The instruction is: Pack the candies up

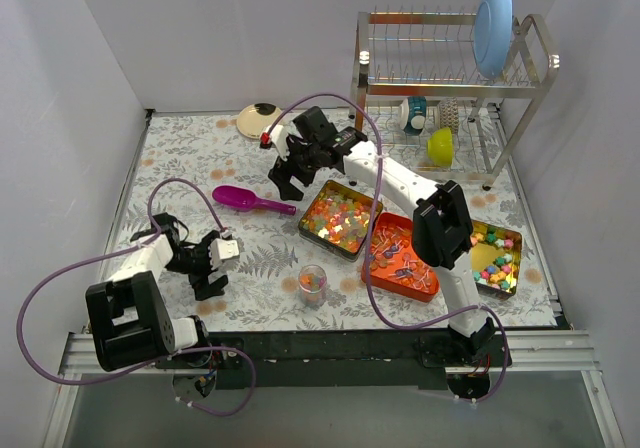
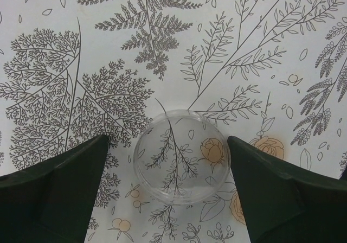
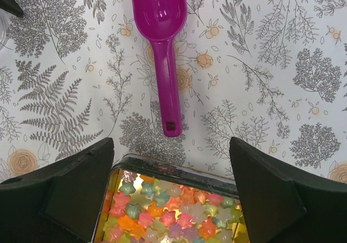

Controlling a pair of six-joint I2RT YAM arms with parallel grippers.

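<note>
A clear round lid (image 2: 181, 201) lies flat on the patterned table between the fingers of my left gripper. Its right finger appears to meet the rim, while a gap shows at the left one. In the top view a clear jar (image 1: 312, 284) with some candies stands to the right of that gripper. My right gripper is open and empty, above the table near the magenta scoop (image 3: 166, 80). The scoop's handle ends between its fingers in that view. Just below is a tray (image 3: 179, 172) full of colourful star-shaped candies.
Right of the star candies sits an orange tray (image 1: 402, 286) of wrapped sweets, partly under my right arm. Farther right is another candy tray (image 1: 497, 286). A metal dish rack (image 1: 363, 68) with cups and a blue plate fills the back right. A round board (image 1: 247, 126) lies at the back.
</note>
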